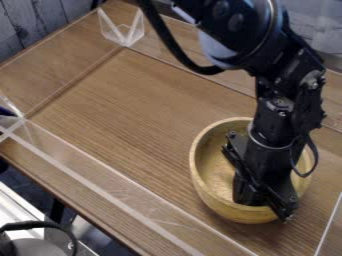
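Observation:
A wooden bowl [214,176] stands on the wooden table at the lower right of the camera view. My black gripper [254,185] reaches down into it, its lower end inside the bowl and near the front rim. The gripper body hides most of the bowl's inside, and I cannot make out anything between the fingers.
The wooden table [120,110] is clear to the left and behind the bowl. Clear plastic edging runs along the table's sides. A dark cable and a pale object sit beyond the lower left edge.

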